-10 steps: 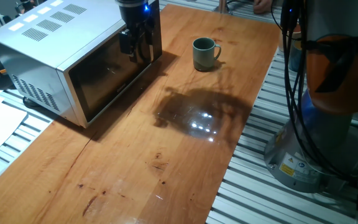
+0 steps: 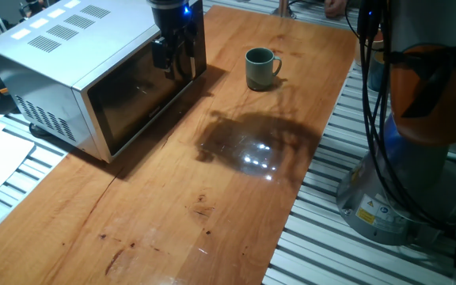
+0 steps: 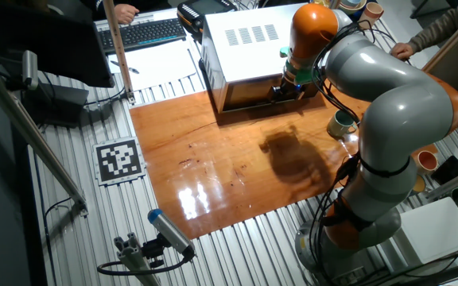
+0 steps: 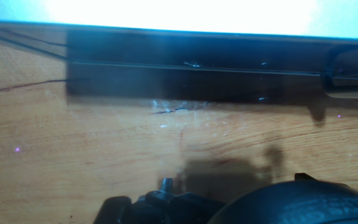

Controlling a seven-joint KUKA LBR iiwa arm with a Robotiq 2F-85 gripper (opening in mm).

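Observation:
A silver microwave stands along the left side of the wooden table, its dark front door closed. My gripper hangs in front of that door near its right end; whether it touches the front cannot be told. In the wrist view, the handle shows at the right of the dark front, while dark gripper parts fill only the bottom edge. Whether the gripper is open or shut is hidden there and too dark to judge elsewhere. A green mug stands upright on the table, apart from the gripper, handle to the right.
Bare wooden table spreads in front of the microwave. A marker board lies on the slatted surface, with a keyboard behind. A person's hand rests at the far right. Cups stand behind the arm.

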